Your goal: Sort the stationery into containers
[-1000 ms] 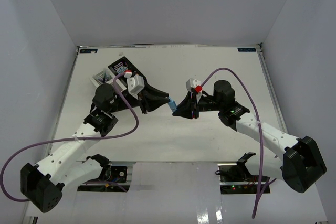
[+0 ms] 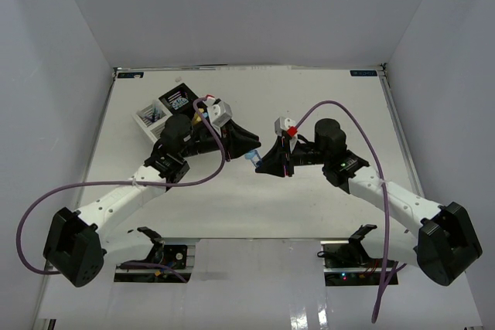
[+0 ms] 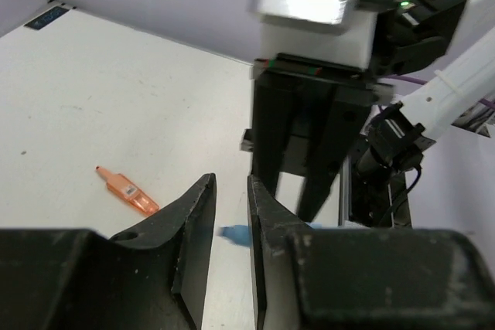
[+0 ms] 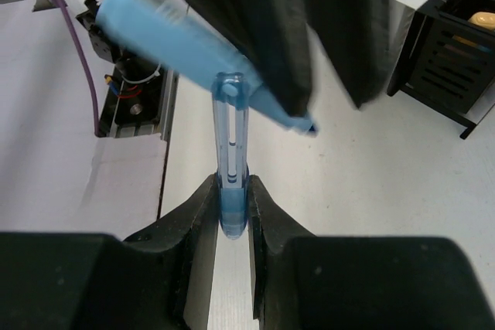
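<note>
Both grippers meet over the middle of the table. My right gripper (image 2: 269, 163) is shut on a translucent blue pen-like piece (image 4: 232, 152), upright between its fingertips in the right wrist view. My left gripper (image 2: 246, 144) is just above and beside it, shut; a light blue piece (image 4: 155, 25) lies across near its blurred fingers in that view, and the left gripper's own view hides what it holds. An orange object (image 3: 128, 191) lies on the table in the left wrist view.
A white divided container (image 2: 151, 117) and a black perforated basket (image 2: 179, 98) with stationery stand at the back left, partly behind the left arm. The table's right side is clear.
My left arm has moved up toward the back and slightly right, away from the front left. My right arm has stayed almost still.
</note>
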